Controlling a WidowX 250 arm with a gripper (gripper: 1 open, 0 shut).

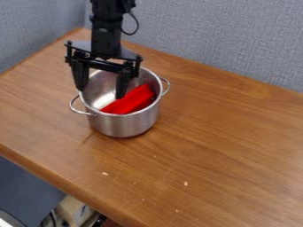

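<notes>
A steel pot [124,122] with two loop handles sits on the wooden table, and inside it lies a red rectangular block [129,102]. My black gripper [102,82] hangs from above over the pot's left and rear, its two fingers apart and reaching down to about rim height or a little below. I see nothing held between them.
The wooden table [225,151] is bare to the right and in front of the pot. A grey padded wall [225,40] runs behind it, and the table's left edge drops off at the lower left.
</notes>
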